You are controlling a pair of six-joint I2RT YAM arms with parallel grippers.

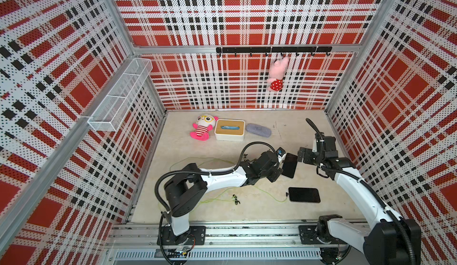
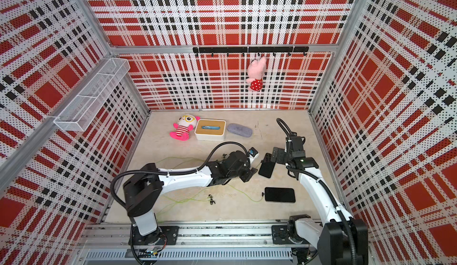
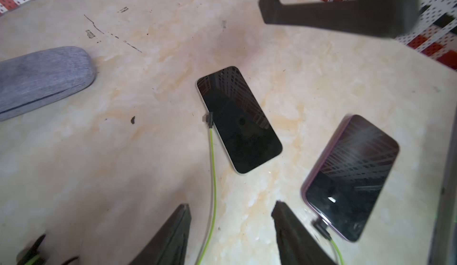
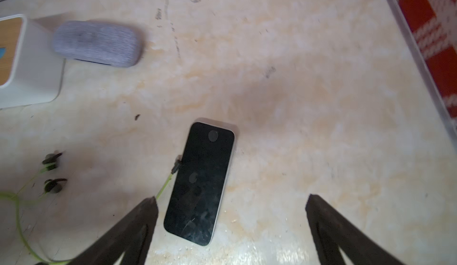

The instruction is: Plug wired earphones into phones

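Note:
Two dark phones lie flat, the far phone [image 3: 239,122] [image 4: 200,184] and the near phone [image 1: 304,195]. At the far phone's left long edge sits a black plug [image 3: 209,119] on a green-yellow cable [image 3: 214,184]. Another black plug [image 3: 320,224] meets the near phone's left end. How deep either plug sits, I cannot tell. My left gripper is above the table just left of the far phone, fingers apart, nothing between them. Over the table right of the far phone, my right gripper is open and empty.
Earbuds [image 1: 235,199] and loose green cable lie on the table's left half. Toward the back are a pink doll [image 1: 202,128], a white box [image 1: 230,136] and a grey case [image 1: 258,130]. The back right table area is clear.

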